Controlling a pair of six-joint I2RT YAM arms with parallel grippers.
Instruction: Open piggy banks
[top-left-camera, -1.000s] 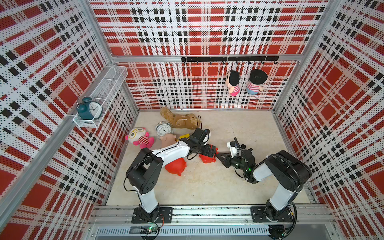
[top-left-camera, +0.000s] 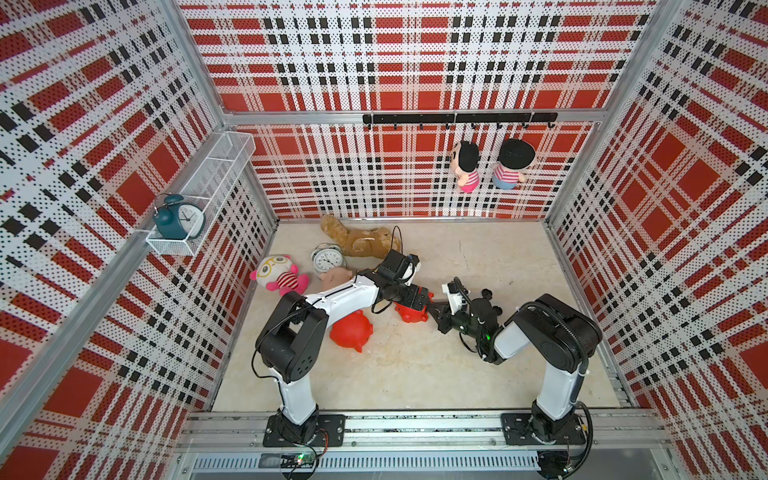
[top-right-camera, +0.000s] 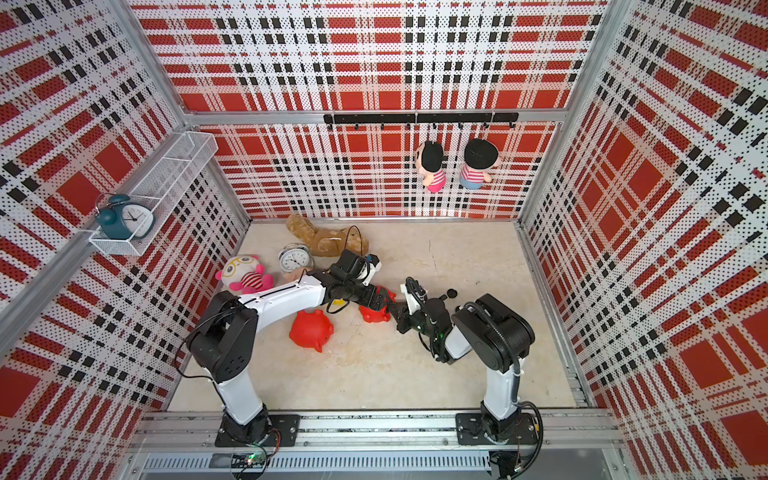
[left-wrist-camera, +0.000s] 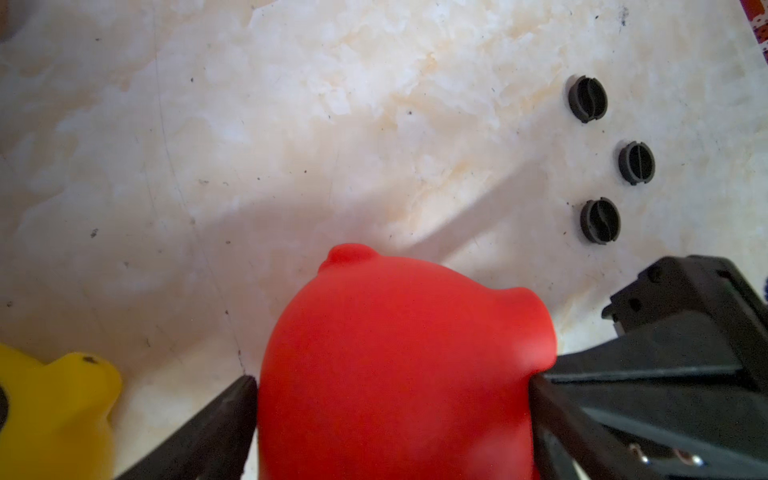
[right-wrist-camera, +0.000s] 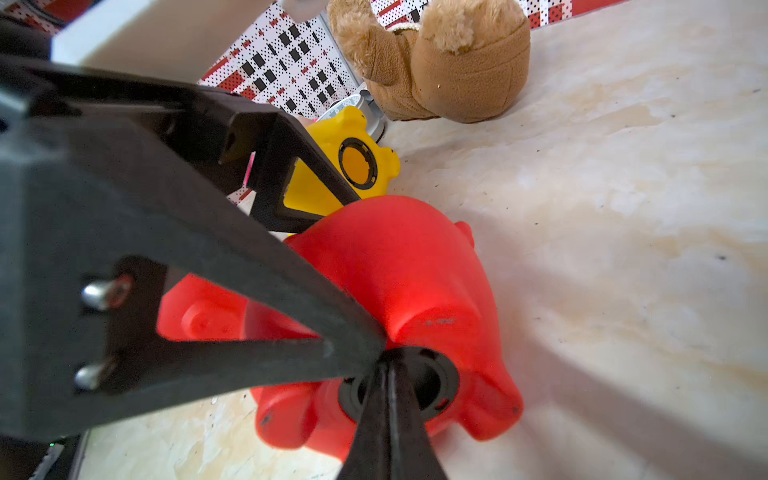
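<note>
A red piggy bank (right-wrist-camera: 416, 264) lies in the middle of the table, its bottom facing my right gripper. My left gripper holds it from above, fingers against both sides of its body. My right gripper is shut, its tips at the black-rimmed opening (right-wrist-camera: 438, 376) in the bank's bottom; whether they reach inside is unclear. A second red piggy bank (top-left-camera: 350, 329) lies to the left. A yellow piggy bank (right-wrist-camera: 312, 185) sits behind, with a black ring on its bottom. Several black plugs (left-wrist-camera: 588, 100) lie loose on the table.
A brown teddy bear (top-left-camera: 364, 240), a silver clock (top-left-camera: 327, 257) and a pink doll (top-left-camera: 280, 273) crowd the back left. Two dolls hang on the back wall. The back right and front of the table (top-left-camera: 432, 376) are clear.
My right gripper has moved left toward the red piggy bank. The left arm and that bank have shifted slightly.
</note>
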